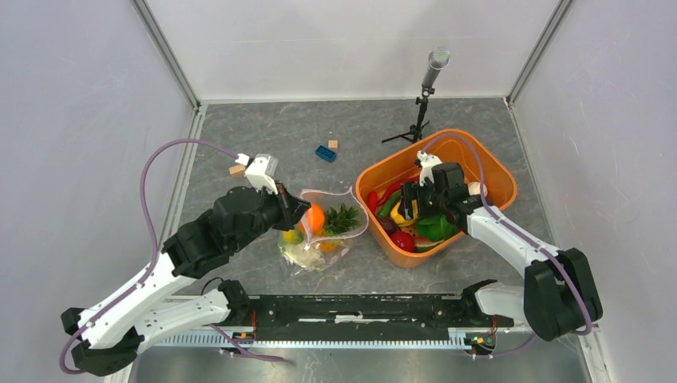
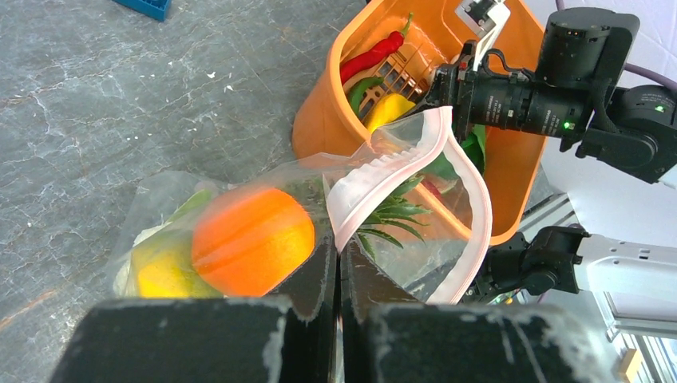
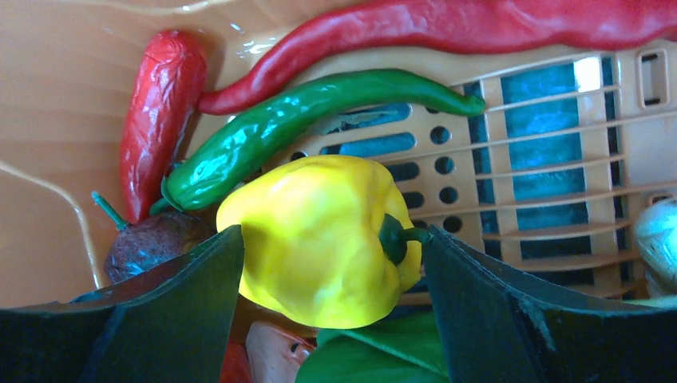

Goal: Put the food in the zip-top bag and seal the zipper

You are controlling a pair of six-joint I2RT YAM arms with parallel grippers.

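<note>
My left gripper is shut on the rim of the clear zip bag (image 1: 307,255), which holds an orange (image 2: 251,239), yellow-green items and a leafy top (image 2: 387,215). In the orange bin (image 1: 487,215), my right gripper has its fingers part open, one on either side of a yellow pepper (image 3: 311,239); whether they grip it I cannot tell. Around it lie red chilies (image 3: 164,96), a green chili (image 3: 279,116), a dark purple item (image 3: 152,243) and green produce (image 3: 383,359).
A blue block (image 1: 325,153) and small wooden blocks (image 1: 332,144) lie behind the bag. A microphone on a stand (image 1: 419,112) stands behind the bin. The back left of the table is mostly clear.
</note>
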